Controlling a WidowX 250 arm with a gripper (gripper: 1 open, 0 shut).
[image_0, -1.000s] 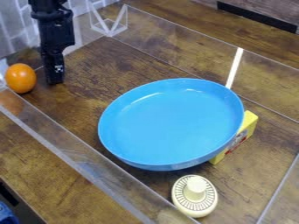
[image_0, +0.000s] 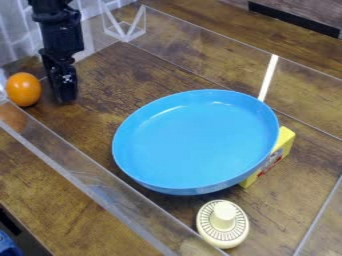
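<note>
My black gripper (image_0: 62, 82) hangs low at the upper left, its fingers down near the wooden surface and open. An orange round object (image_0: 23, 90), like an orange or tomato, sits just left of it; whether they touch I cannot tell. A large blue oval tray (image_0: 194, 135) lies in the middle right.
A yellow box (image_0: 271, 161) is partly under or behind the tray's right edge. A white round object with a knob (image_0: 223, 223) stands at the bottom. Clear barriers run along the left and back. The wood right of my gripper is clear.
My gripper has shifted very slightly; the orange object and everything else look unchanged.
</note>
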